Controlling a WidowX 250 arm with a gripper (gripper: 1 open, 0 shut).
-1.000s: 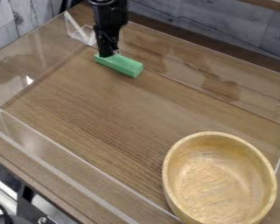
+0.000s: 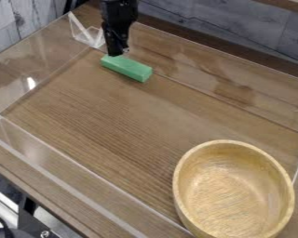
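A green rectangular block (image 2: 127, 68) lies on the wooden tray floor toward the back, left of centre. The dark gripper (image 2: 115, 45) hangs at the top of the view, a little above and behind the block, apart from it. Its fingers are small and dark, and I cannot tell whether they are open or shut.
A round, pale yellow bowl (image 2: 233, 189) sits at the front right. Clear or white walls (image 2: 27, 74) edge the tray at the left, and a back wall runs along the top right. The middle of the floor is bare.
The gripper has risen slightly, up and away from the green block. The block and bowl have not moved.
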